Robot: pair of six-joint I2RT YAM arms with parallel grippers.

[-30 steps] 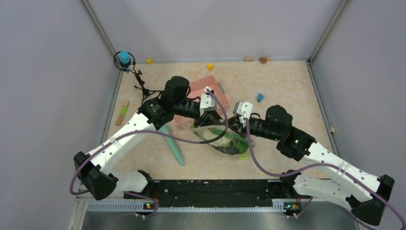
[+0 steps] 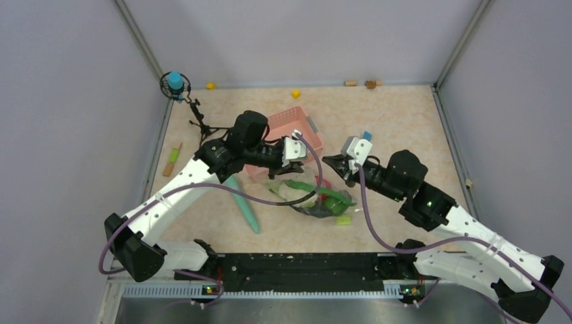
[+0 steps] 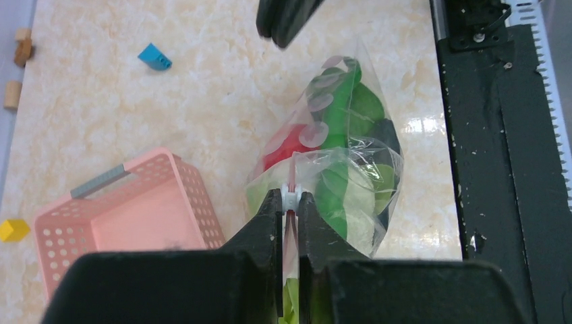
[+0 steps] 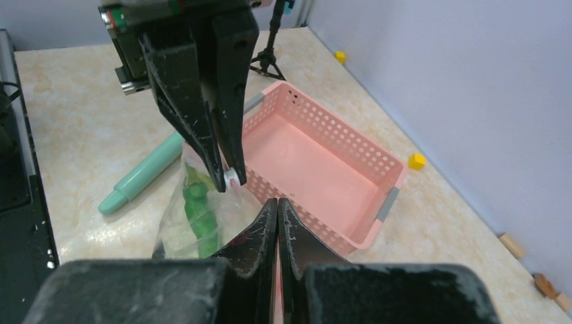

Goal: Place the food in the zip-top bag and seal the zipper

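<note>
A clear zip top bag (image 2: 313, 199) holding green, red and pale food lies mid-table below my grippers; in the left wrist view the food (image 3: 340, 115) shows through the plastic. My left gripper is shut on the bag's top, a white zipper slider (image 3: 291, 192) between its fingertips. My right gripper is shut with nothing showing between its fingers, to the right of the left gripper and apart from it, above the bag.
A pink basket (image 4: 310, 158) stands behind the bag. A teal tube (image 2: 246, 212) lies left of it. Small blocks (image 2: 295, 94) line the back, a blue one (image 3: 155, 57) sits at back right, and a tripod (image 2: 202, 127) stands back left.
My right gripper has pulled away to the right from the left gripper and bag top. The left gripper has shifted very slightly.
</note>
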